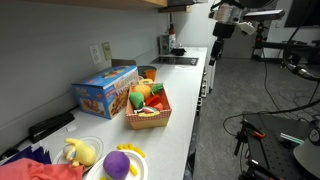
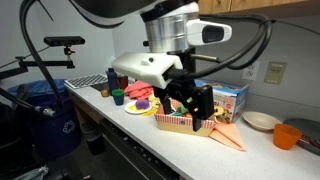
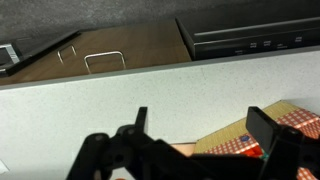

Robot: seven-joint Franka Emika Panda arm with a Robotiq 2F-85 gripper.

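In the wrist view my gripper stands open above the white counter (image 3: 70,120), its dark fingers well apart and bare counter and the corner of a basket between them. Up at the right of exterior view 1 the arm reaches in over the counter's edge. A basket (image 1: 150,120) with a checked lining holds toy vegetables, among them an orange one, a green one and a red one. The wrist view catches a corner of that basket (image 3: 225,139) at the lower right. Exterior view 2 has the arm large in front, partly covering the basket behind it.
Behind the basket is a blue box (image 1: 106,92). Plates with a yellow toy (image 1: 80,151) and a purple ball (image 1: 116,163) lie nearer the camera, beside folded cloths (image 1: 38,170). An orange bowl (image 2: 287,136) stands to the right. Drawer handles (image 3: 105,60) line the counter front.
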